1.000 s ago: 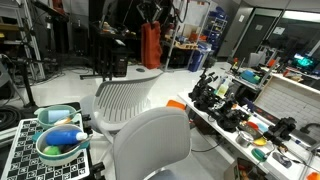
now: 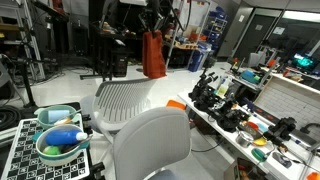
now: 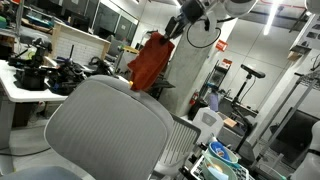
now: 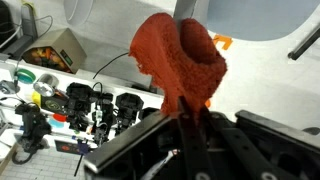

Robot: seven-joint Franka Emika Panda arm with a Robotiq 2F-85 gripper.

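Observation:
A red cloth (image 2: 154,55) hangs from my gripper (image 2: 152,27) in exterior view 1, above and behind the backs of two grey chairs. In exterior view 2 the cloth (image 3: 150,61) dangles with its lower end close to the top of the nearer chair back (image 3: 105,125); whether they touch I cannot tell. The wrist view has the cloth (image 4: 172,62) bunched at the fingers of my gripper, which is shut on it. Behind the first chair stands the second chair's slatted back (image 2: 122,102).
Bowls (image 2: 60,142) holding a blue bottle and other items stand on a dark grid-like surface at the left. A long white table (image 2: 285,98) crowded with tools and black devices runs along the right. White floor lies open between chairs and table.
The gripper and hanging cloth have come lower and nearer the chairs, ending slightly further right. The cloth stays held, and the chairs and bowls have not moved.

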